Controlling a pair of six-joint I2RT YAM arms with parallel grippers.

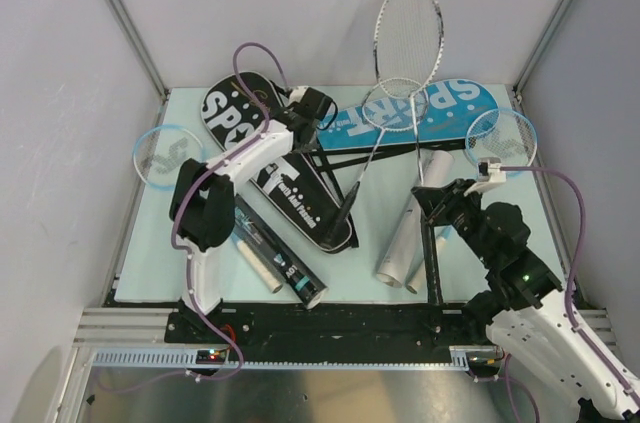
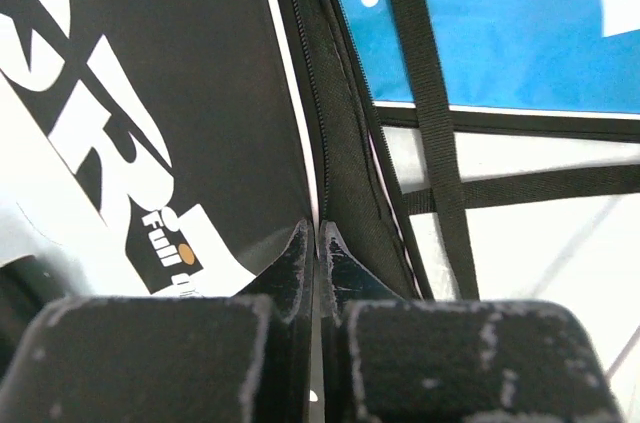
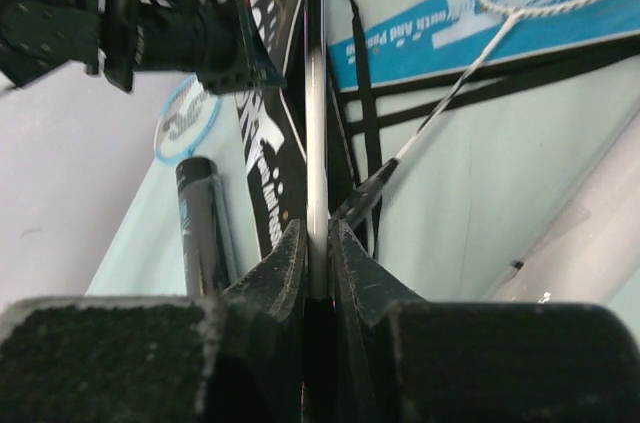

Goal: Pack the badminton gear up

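Observation:
The black racket bag (image 1: 290, 188) lies aslant left of centre, with white lettering. My left gripper is shut on the thin edge of that bag, at the white piping beside its zip. A white-strung racket (image 1: 408, 33) stands raised, head up. My right gripper is shut around its pale shaft, the dark grip hanging below. Another racket (image 1: 368, 148) rests with its dark handle over the lower end of the black bag and its head on the blue bag (image 1: 465, 108) at the back.
A dark tube (image 1: 280, 253) and a small pale handle (image 1: 258, 265) lie front left. Right of centre lies a whitish tube (image 1: 410, 228). Blue-rimmed rackets lie at the left (image 1: 168, 156) and right (image 1: 502, 138). Bare table shows between the black bag and the whitish tube.

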